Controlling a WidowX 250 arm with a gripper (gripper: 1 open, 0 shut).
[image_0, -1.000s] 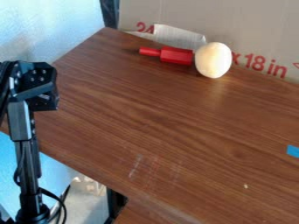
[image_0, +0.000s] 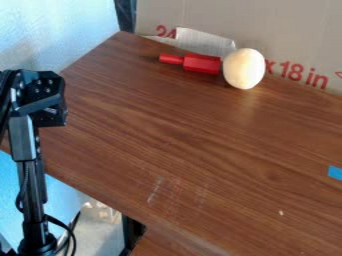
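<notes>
A white egg-shaped object (image_0: 243, 69) stands at the back of the brown wooden table (image_0: 201, 150), against a cardboard wall. Just left of it lies a red cylinder with a thinner handle (image_0: 201, 64), like a small rolling pin. My black arm rises at the left edge of the view, with its bent joint at the table's left side, well apart from both objects, and its gripper out of sight. Whether its fingers are open or shut is not clear.
A cardboard wall (image_0: 301, 40) bounds the back of the table. A piece of blue tape (image_0: 335, 172) is at the right. The middle and front of the tabletop are clear. The table's left edge drops off beside the arm.
</notes>
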